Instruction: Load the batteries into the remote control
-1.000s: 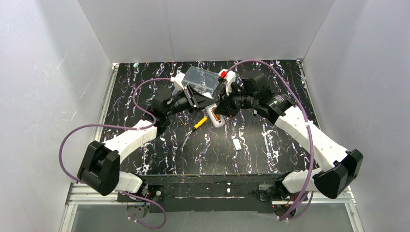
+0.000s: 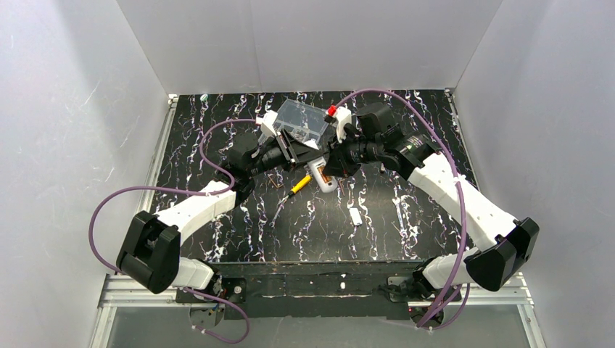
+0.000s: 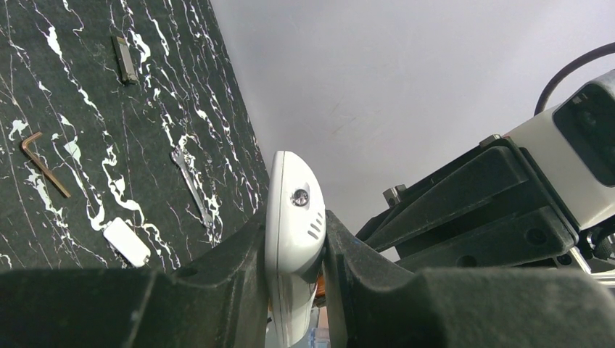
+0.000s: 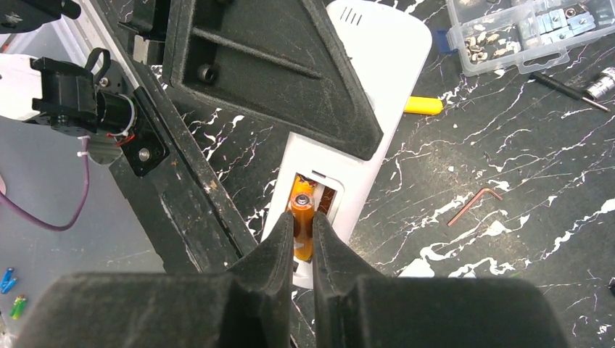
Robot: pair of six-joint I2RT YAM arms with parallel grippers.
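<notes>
The white remote [image 2: 323, 181] is held up above the table in my left gripper, which is shut on its body. Its battery compartment faces my right gripper. In the right wrist view an orange battery [image 4: 303, 206] stands between the right fingertips over the compartment, overlapping another orange shape inside; a copper spring or contact shows to the right of it. Whether the right fingers press on the battery or are slightly apart is hard to tell.
A clear parts box [image 2: 301, 116] lies at the back. A yellow-handled screwdriver [image 2: 297, 187], hex keys [image 4: 475, 206], a wrench [image 2: 399, 214] and a small white cover [image 3: 127, 241] lie on the marble table. The front middle is mostly clear.
The right arm's elbow has shifted slightly up in the top view, with the gripper staying at the remote. The left arm has barely moved.
</notes>
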